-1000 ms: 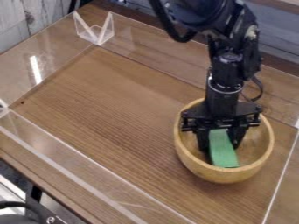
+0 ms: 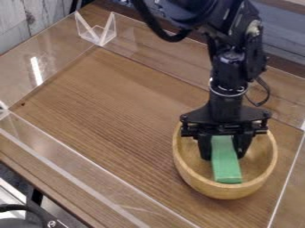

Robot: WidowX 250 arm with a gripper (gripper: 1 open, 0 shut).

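Note:
A tan bowl [image 2: 191, 165] stands at the right front of the wooden table. Inside it is a green block [image 2: 226, 167], upright in the middle. My black gripper [image 2: 223, 147] reaches down into the bowl, its fingertips around the upper end of the green block. Whether they grip it is hard to tell, as the dark fingers hide that end.
The wooden table [image 2: 107, 125] is clear to the left and centre. A clear plastic stand [image 2: 98, 28] is at the back left corner. Black cables show at the lower left corner.
My gripper and the bowl with the green block have shifted a little to the left and toward the camera.

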